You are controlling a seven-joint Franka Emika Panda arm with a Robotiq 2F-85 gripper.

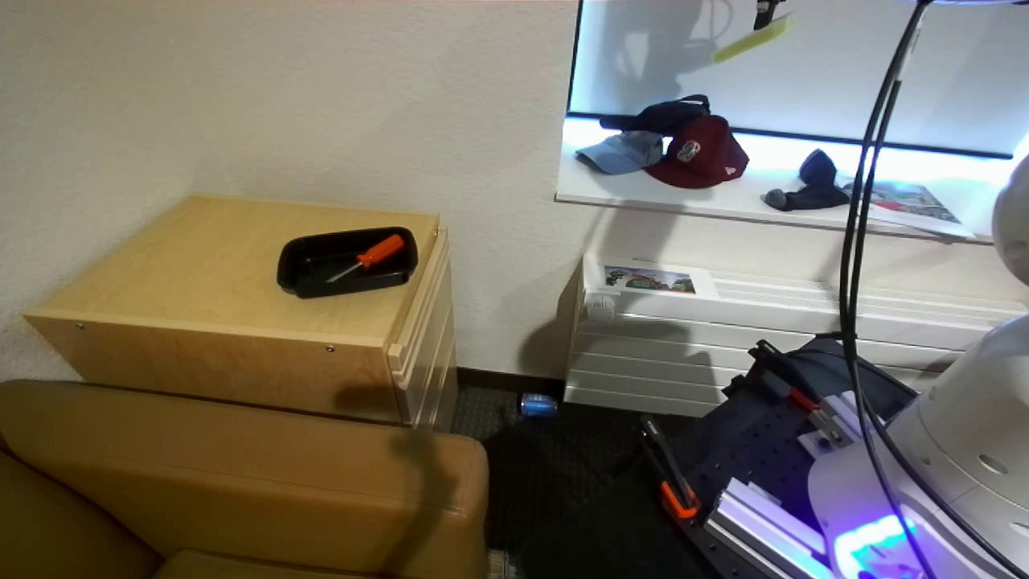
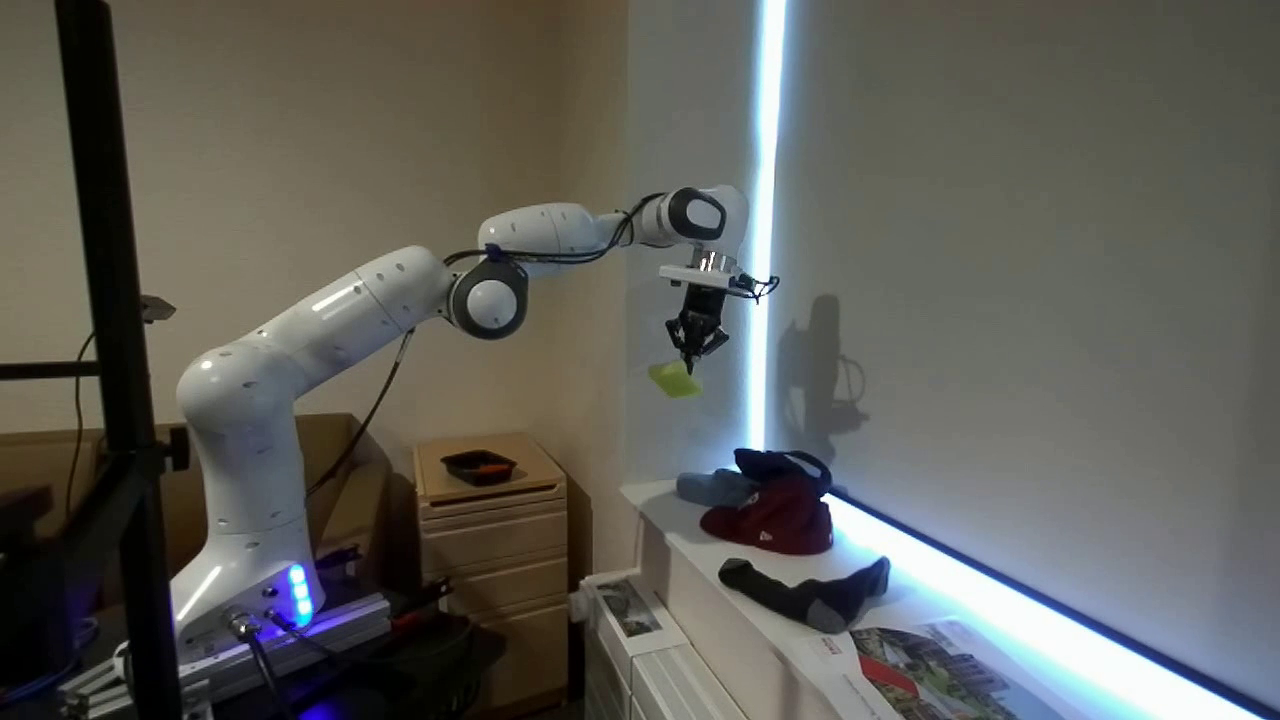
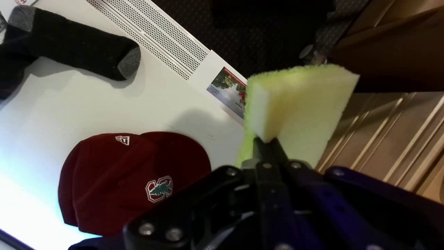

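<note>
A yellow-green sponge is pinched at the tips of my gripper, which is shut. In exterior view 2 the same pad (image 2: 674,379) hangs in the air beneath the gripper (image 2: 690,360), well above the window sill. Exterior view 1 shows the pad (image 1: 754,40) tilted at the upper edge, with only the end of the gripper (image 1: 764,18) visible. Below and to one side in the wrist view lies a dark red cap (image 3: 120,179) on the sill.
On the white sill (image 2: 672,510) rest the caps, a dark sock (image 2: 816,596) and a printed sheet (image 2: 960,672). A radiator (image 1: 656,338) runs below. A wooden cabinet (image 1: 241,232) carries a black tray (image 1: 313,252) with an orange-handled screwdriver (image 1: 381,251). A blue can (image 1: 538,405) lies on the floor.
</note>
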